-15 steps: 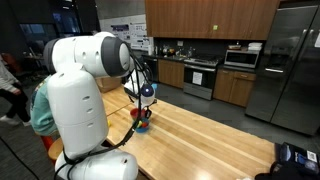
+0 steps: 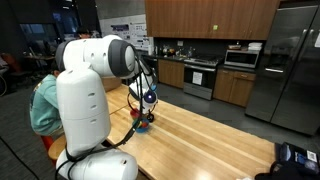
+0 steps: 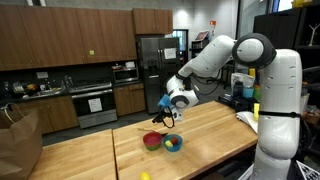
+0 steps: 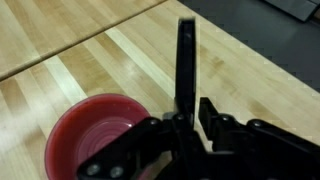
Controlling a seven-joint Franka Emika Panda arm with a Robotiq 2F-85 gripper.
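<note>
A dark, slender object (image 4: 186,62) stands out from between the fingers of my gripper in the wrist view. My gripper is shut on it; what exactly it is cannot be made out. To the left in that view, a round red bowl (image 4: 84,135) shows its inside empty where visible. Its right side is hidden behind the gripper. In exterior view 2 the red bowl (image 3: 153,140) is beside a blue bowl (image 3: 172,146) that holds yellow and red items. The hand hangs above and behind the bowls there.
A small yellow object (image 3: 146,176) lies near the front edge in exterior view 2. On the right of exterior view 1, the wooden table (image 2: 200,145) is mostly bare, with dark items (image 2: 294,160) at the bottom right of the view.
Over the last second the hand has shifted slightly and its tilt has changed near the bowls. The bowls look to be in the same place.
</note>
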